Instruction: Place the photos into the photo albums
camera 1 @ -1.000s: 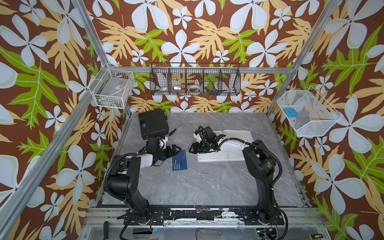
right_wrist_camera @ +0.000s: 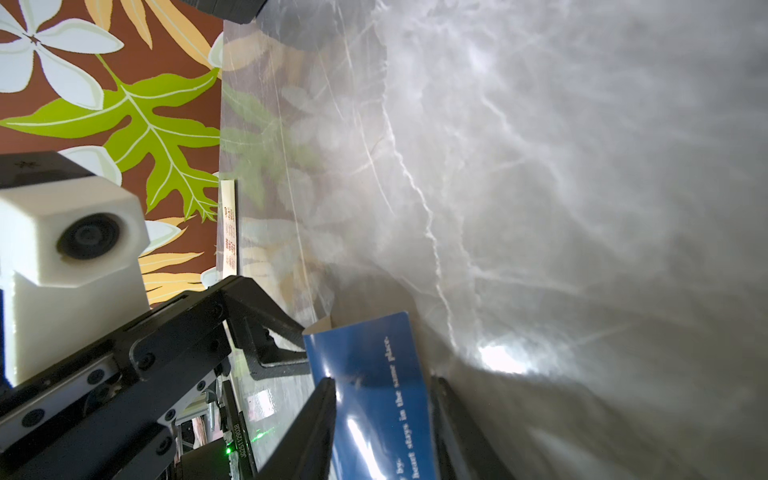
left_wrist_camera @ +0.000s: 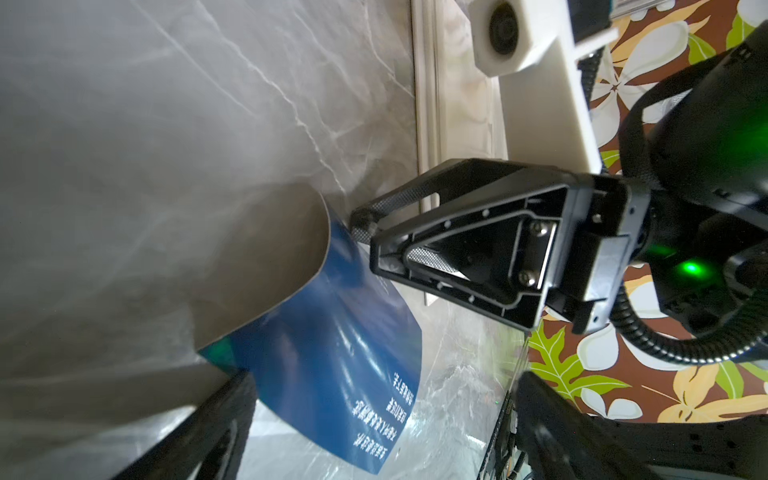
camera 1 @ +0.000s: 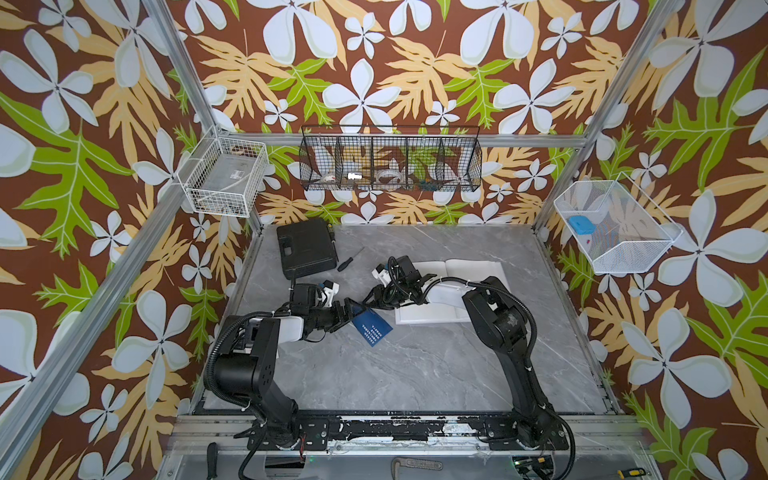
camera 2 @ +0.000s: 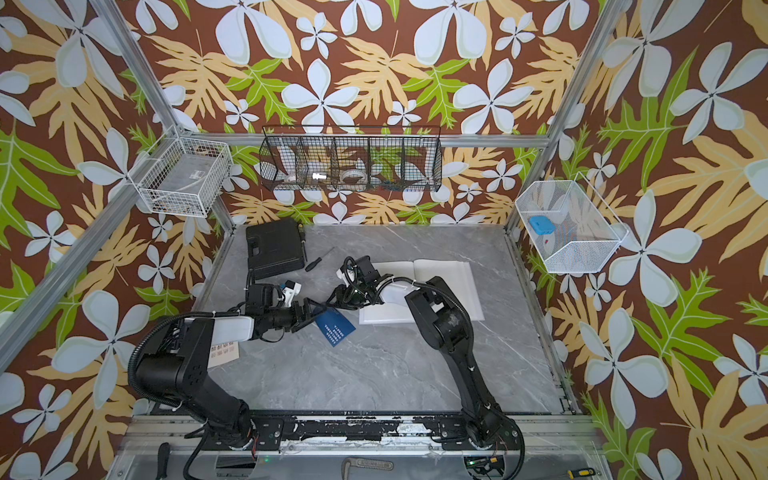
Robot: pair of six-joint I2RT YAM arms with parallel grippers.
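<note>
A blue card-like photo with white text is held at its upper corner by my right gripper, which is shut on it. In the right wrist view, the blue photo shows between the dark fingers. Seen from the left wrist, the photo bends, with its near edge curled up off the table. My left gripper stands open at the photo's left side; its blurred fingers are spread wide. The white open album lies partly under the right arm.
A black case and a screwdriver lie at the back left. A printed sheet is partly under the left arm. Wire baskets hang on the walls. The front middle of the table is clear.
My right gripper has moved left and taken hold of the photo. The photo has turned from upright to slanted, its lower end swinging right. The left gripper has shifted slightly.
</note>
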